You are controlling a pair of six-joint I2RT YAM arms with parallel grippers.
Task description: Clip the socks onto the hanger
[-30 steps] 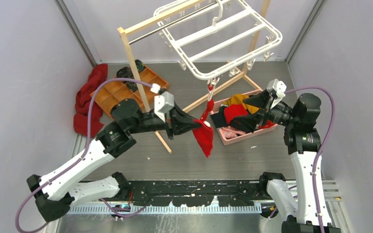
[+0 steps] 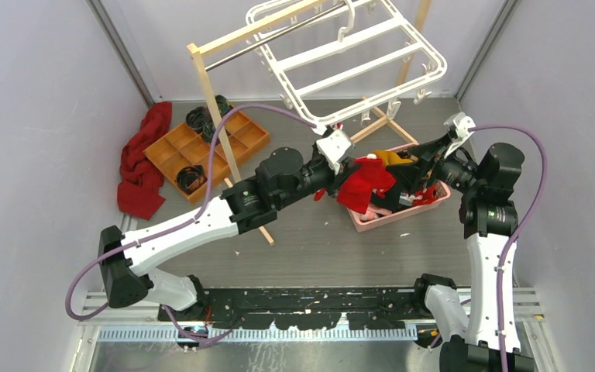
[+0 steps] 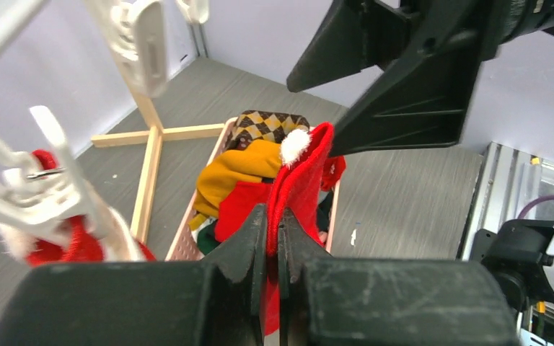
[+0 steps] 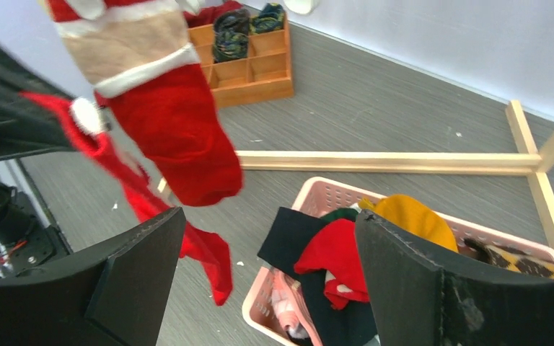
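A red sock with a white pompom is pinched in my left gripper, which is shut on it; the sock [image 4: 144, 191] also dangles at the left of the right wrist view. Another red sock, with white and tan bands, hangs just beside it, and in the left wrist view its upper part [image 3: 79, 241] is at a white clip [image 3: 65, 166]. The white hanger [image 2: 356, 70] with several clips is suspended above. My right gripper [image 2: 421, 167] stands open over the basket's far side, nothing between its fingers.
A pink basket [image 2: 387, 220] of mixed socks lies beneath the right gripper. A wooden compartment tray [image 2: 201, 151] and a red cloth [image 2: 141, 167] are at the left. Wooden stand legs [image 4: 375, 162] cross the floor. Bare floor lies in front of the basket.
My left gripper has moved right and toward the hanger, carrying the red sock from the open floor to over the basket. The right gripper has shifted slightly; the hanger has swayed.
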